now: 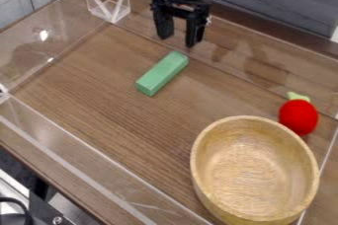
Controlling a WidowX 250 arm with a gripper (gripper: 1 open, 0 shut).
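A black gripper is at the top centre of the camera view, open, with its fingers apart and nothing seen between them. Below it a green bar lies diagonally on the wooden table, clear of the gripper and fully in view.
A large tan bowl sits at the bottom right. A red tomato-like object with a green top lies at the right. A clear angular object stands at the top left. The table's left and middle are largely free.
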